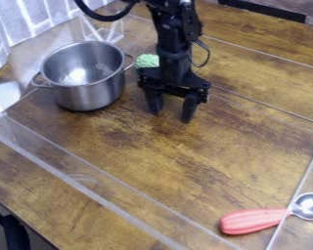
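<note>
My gripper (170, 98) hangs from the black arm over the middle back of the wooden table, low near its top. Its dark fingers point down; they are open and hold nothing. A steel pot (81, 74) sits just left of it. A small green object (148, 61) lies behind the gripper, partly hidden by the arm.
A spoon with a pink handle (250, 221) lies at the front right. Clear plastic edging (81, 195) runs along the left and front right. The table (199, 166) is bare just in front of and just right of the gripper.
</note>
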